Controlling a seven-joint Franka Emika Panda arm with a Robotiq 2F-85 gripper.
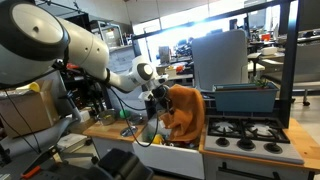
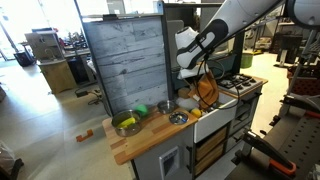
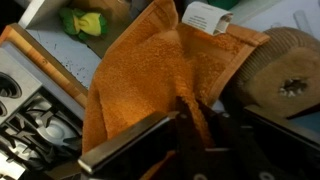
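An orange towel hangs bunched from my gripper, which is shut on a fold of it. In the wrist view the towel spreads wide below the fingers, with a white label near its top edge. Its lower part hangs into the white sink basin in the counter. From the second exterior view the towel appears beside the arm, and the fingertips are too small to make out there.
A stove with several burners lies to the right, a green-blue dish rack behind it. Metal bowls stand on the wooden counter. A green and yellow item shows inside the sink basin.
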